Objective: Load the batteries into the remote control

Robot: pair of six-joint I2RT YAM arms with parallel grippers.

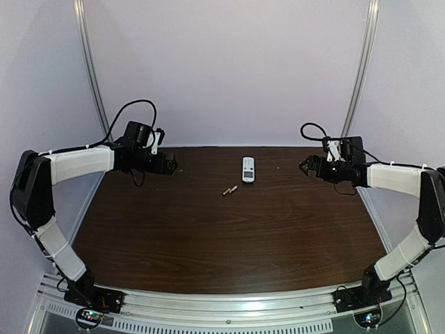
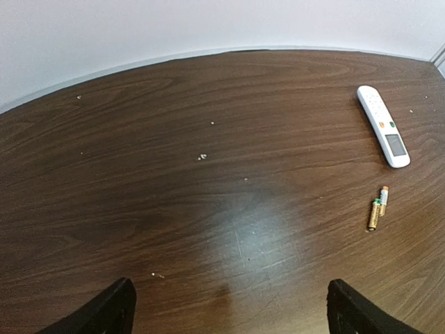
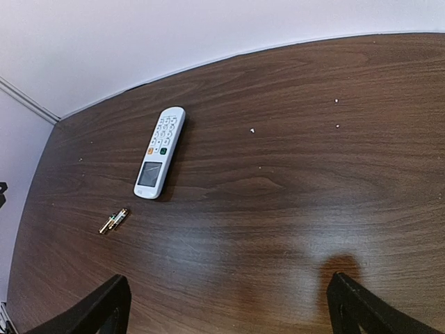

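Observation:
A white remote control [image 1: 248, 169] [image 2: 384, 126] [image 3: 159, 152] lies face up near the back middle of the table, its buttons and small screen showing. Two small AA-size batteries [image 1: 229, 191] [image 2: 375, 214] [image 3: 113, 221] lie side by side just in front of it, a little to the left. My left gripper [image 1: 168, 164] hangs above the table's back left, open and empty. My right gripper [image 1: 306, 166] hangs above the back right, also open with nothing between its fingers. Both are well apart from the remote and batteries.
The dark wooden table [image 1: 229, 243] is otherwise clear apart from a few small specks. White walls [image 1: 229, 76] stand behind it and at both sides, and a metal rail [image 1: 229, 299] runs along the front edge.

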